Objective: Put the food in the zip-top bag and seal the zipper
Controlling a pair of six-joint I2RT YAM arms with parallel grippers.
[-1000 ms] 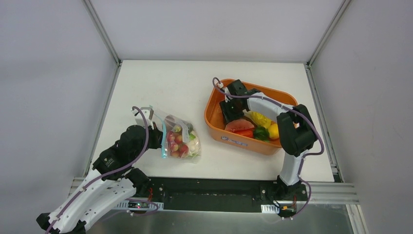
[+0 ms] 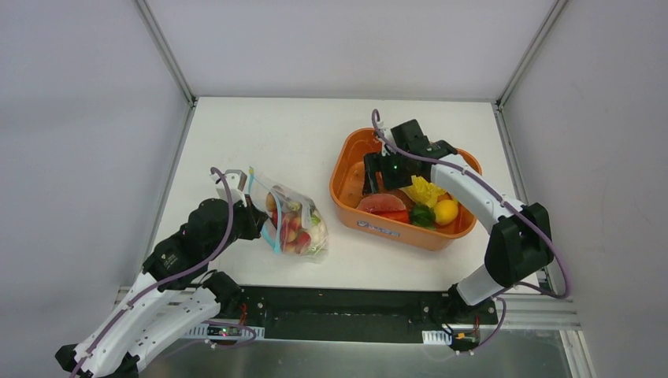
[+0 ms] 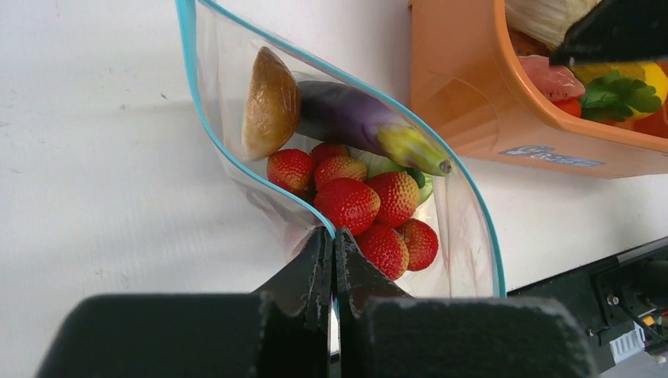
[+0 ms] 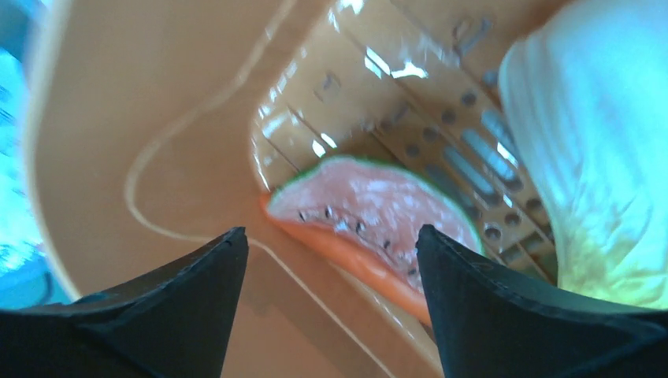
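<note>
The clear zip top bag (image 2: 317,248) stands left of the orange bin (image 2: 413,235). My left gripper is shut on the bag's blue zipper edge (image 3: 264,179), and the mouth gapes wide. Inside lie several strawberries (image 3: 346,205), an eggplant (image 3: 343,118) and a brown rounded piece (image 3: 270,106). Over the bin's left part, my right gripper is open with nothing held. Beyond its fingers (image 4: 197,283), in the right wrist view, rests a watermelon slice (image 4: 378,205), pink with a green rim, against the bin wall.
A pale leafy cabbage (image 4: 603,150) lies right of the slice. The bin also holds a yellow lemon (image 2: 446,212) and a red-orange carrot with a leafy green top. White table is bare behind the bag and between bag and bin.
My right gripper has risen, its arm swinging right. The bag's mouth has spread wider; the left gripper has shifted slightly.
</note>
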